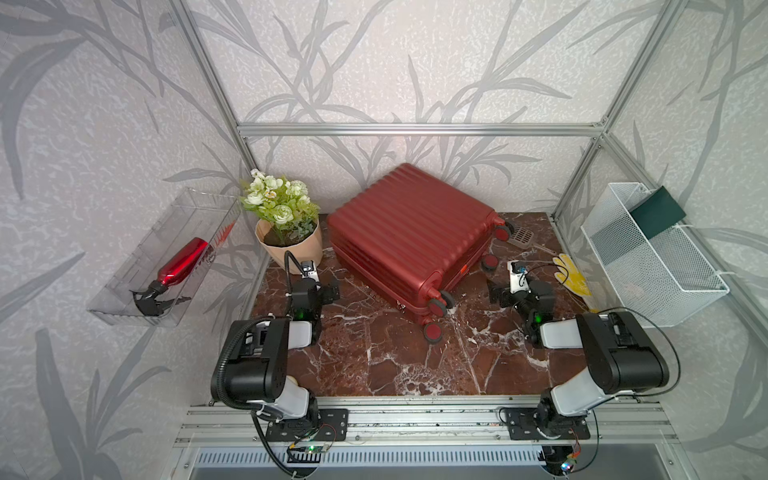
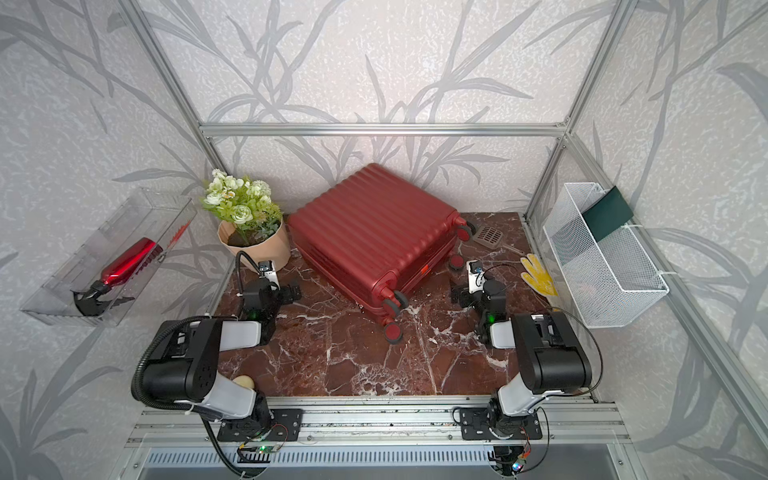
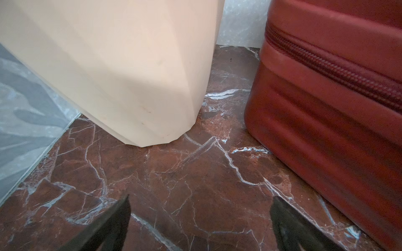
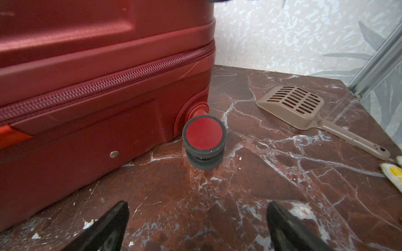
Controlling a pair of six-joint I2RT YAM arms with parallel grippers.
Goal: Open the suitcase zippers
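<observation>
A red ribbed suitcase (image 1: 408, 224) lies flat in the middle of the marble table, turned diagonally, its wheels to the front right. Its closed zipper runs round the side facing my left gripper; another stretch of zipper (image 4: 108, 81) shows in the right wrist view above a wheel (image 4: 204, 133). No zipper pull is clearly visible. My left gripper stands open left of the suitcase's front, in front of the flower pot. My right gripper stands open just right of the suitcase, low over the table, with nothing between its fingers.
A flower pot (image 1: 284, 248) stands at the back left. A beige scoop (image 4: 293, 104) and yellow glove (image 1: 572, 280) lie at the right, beside a white wire basket (image 1: 652, 280). A clear wall bin (image 1: 128, 296) hangs left. Table space is free at the front.
</observation>
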